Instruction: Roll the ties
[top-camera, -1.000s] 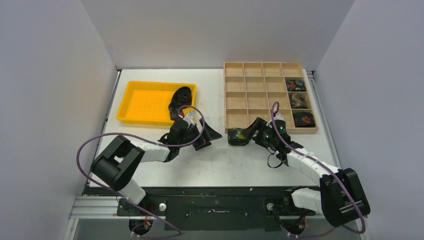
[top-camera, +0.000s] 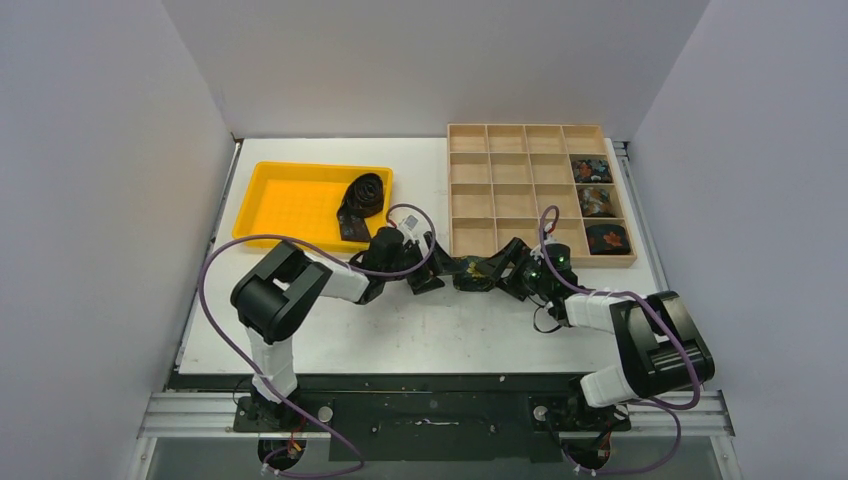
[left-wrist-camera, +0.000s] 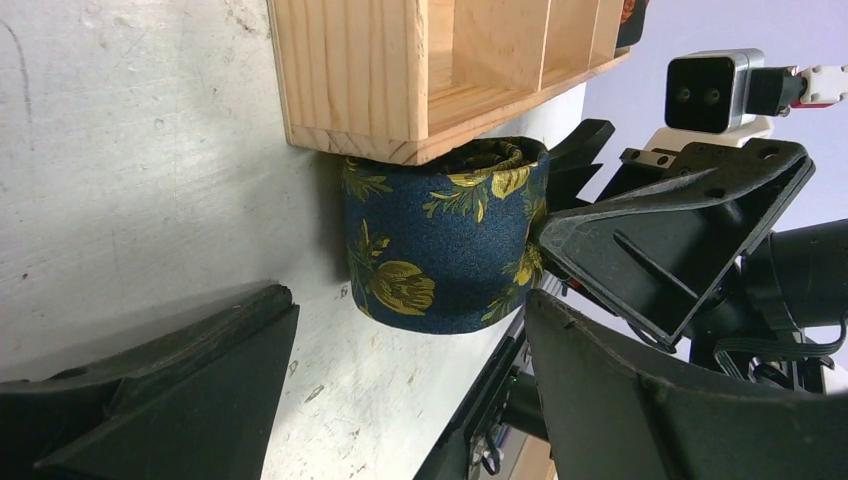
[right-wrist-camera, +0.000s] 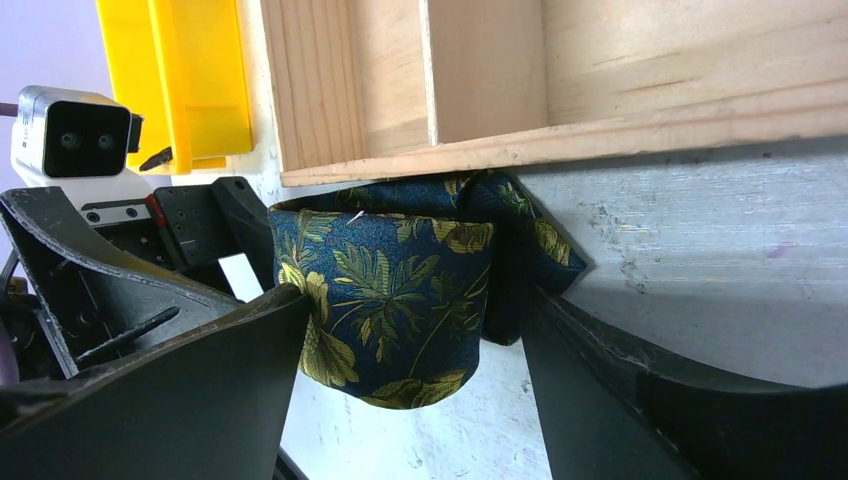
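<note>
A rolled navy tie with yellow floral pattern (top-camera: 472, 275) (left-wrist-camera: 435, 250) (right-wrist-camera: 385, 305) lies on the table against the front of the wooden grid box (top-camera: 515, 200). My left gripper (top-camera: 436, 265) is open at its left, fingers spread, the roll just beyond them. My right gripper (top-camera: 500, 270) is at the roll's right, fingers apart and close around or against it; whether it grips is unclear. In the right wrist view a folded part of the tie sticks out beside the roll.
The yellow tray (top-camera: 285, 200) at back left holds a coiled dark tie (top-camera: 362, 200). Rolled ties (top-camera: 607, 238) fill several compartments in the box's right column. The table's front is clear apart from the arms.
My left gripper has moved down, right and slightly back to the roll. The right arm has shifted a little; the roll looks nearly unmoved.
</note>
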